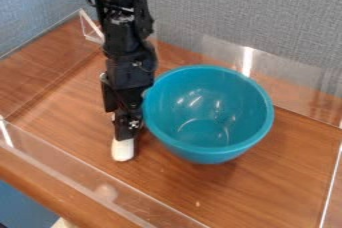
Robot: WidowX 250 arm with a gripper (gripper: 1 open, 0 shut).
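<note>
My black arm reaches down from the top left, with its gripper (126,124) low at the left side of a large teal bowl (207,114). A short white cylindrical object (123,148) is right below the fingertips on the wooden surface, its upper part hidden by the gripper. The fingers are dark and partly overlap one another, so their spread is hard to see.
The wooden tabletop (254,187) is clear in front of and right of the bowl, and at the far left. Clear low walls (287,82) edge it at the back and front, with a grey textured backdrop behind.
</note>
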